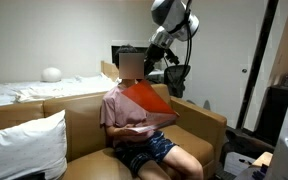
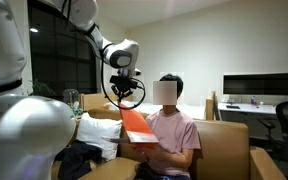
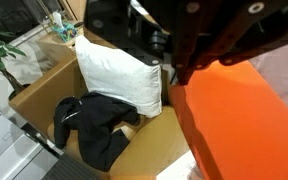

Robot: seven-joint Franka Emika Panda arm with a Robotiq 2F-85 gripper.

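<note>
A flat red-orange sheet or cover (image 1: 150, 104) hangs tilted in front of a seated person in a pink shirt (image 2: 177, 132). My gripper (image 2: 122, 98) is at its upper edge, shut, and the sheet appears pinched in it. In the wrist view the orange surface (image 3: 239, 125) fills the right side and runs up to the fingers. White pages (image 1: 139, 131) lie in the person's hands, just under the sheet's lower end; whether they are joined to it cannot be told.
The person sits on a brown couch (image 1: 82, 122). A white pillow (image 3: 119, 72) and dark clothing (image 3: 96, 128) lie to one side. Behind the couch is a white-covered bed (image 1: 24, 93). Open air surrounds the arm above the couch.
</note>
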